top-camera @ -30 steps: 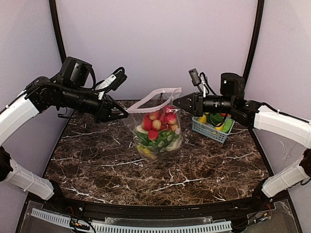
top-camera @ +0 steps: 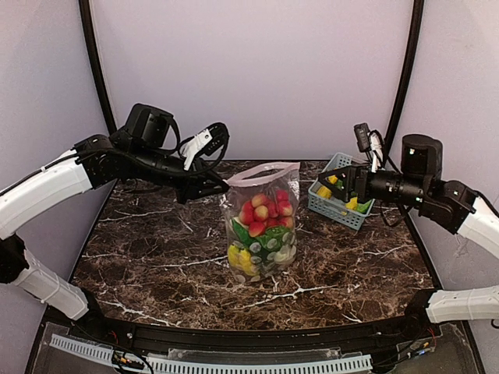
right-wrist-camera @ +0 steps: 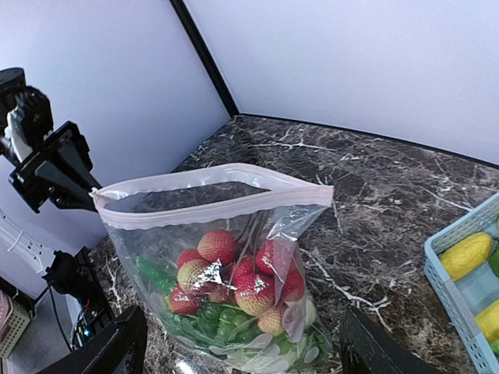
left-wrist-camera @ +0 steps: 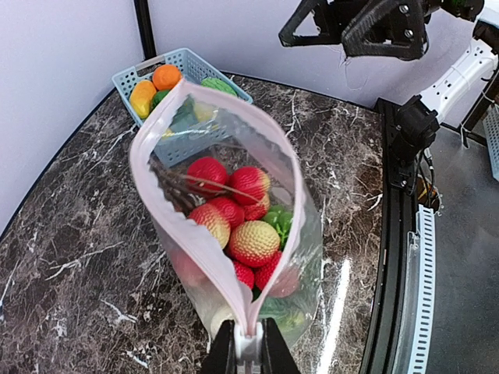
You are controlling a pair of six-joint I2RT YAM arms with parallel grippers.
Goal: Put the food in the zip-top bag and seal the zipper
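Note:
A clear zip top bag [top-camera: 265, 204] with a pale pink rim hangs from its left corner, its mouth gaping open. Inside it are red and yellow peach-like fruits [right-wrist-camera: 254, 293], green leafy pieces [top-camera: 270, 240] and something yellow at the bottom. My left gripper is shut on the bag's corner by the rim. To the bag's right, clear of it, my right gripper [top-camera: 326, 184] is open with nothing between its fingers. In the right wrist view the bag's free corner [right-wrist-camera: 321, 195] stands ahead of the fingers [right-wrist-camera: 129, 343].
A light blue basket [top-camera: 337, 213] with yellow, orange and green food [left-wrist-camera: 165, 76] stands at the back right, close behind my right gripper. The dark marble table [top-camera: 156, 257] is bare on the left and in front.
My right gripper has come off the bag's right corner and moved right, away from it. The bag shifted right and down.

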